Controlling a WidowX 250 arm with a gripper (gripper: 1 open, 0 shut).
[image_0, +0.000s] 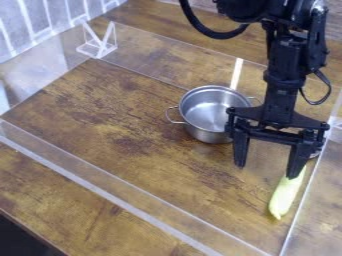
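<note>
My black gripper (270, 154) hangs open over the right side of the table, fingers pointing down, nothing visible between them. It overlaps the right part of a steel pot (206, 114) in this view; whether they touch I cannot tell. A spoon with a pale yellow-green handle lies below the right finger of the gripper, near the clear right wall.
The wooden table (107, 150) is bounded by low clear plastic walls, with a clear bracket (99, 45) at the back left. A small partly hidden object sits behind the gripper at the right. The left and middle are clear.
</note>
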